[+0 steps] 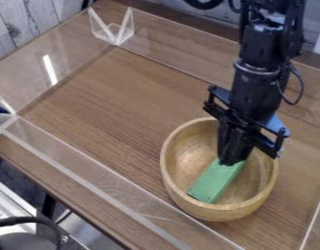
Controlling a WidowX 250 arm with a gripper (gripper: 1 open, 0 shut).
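Observation:
My black gripper (236,148) reaches down from the top right over a round tan bowl (178,156), its tip above the upper middle of the bowl. The gripper looks shut, with nothing visible between its fingers. A green bar-shaped object (215,183) lies tilted inside the bowl, just below and left of the gripper tip.
On the right of the gripper is a blue part (273,132), partly hidden. A white wire-like holder (112,29) stands at the back left. The wooden table (85,98) is clear at middle left. Dark cables show at the bottom left corner.

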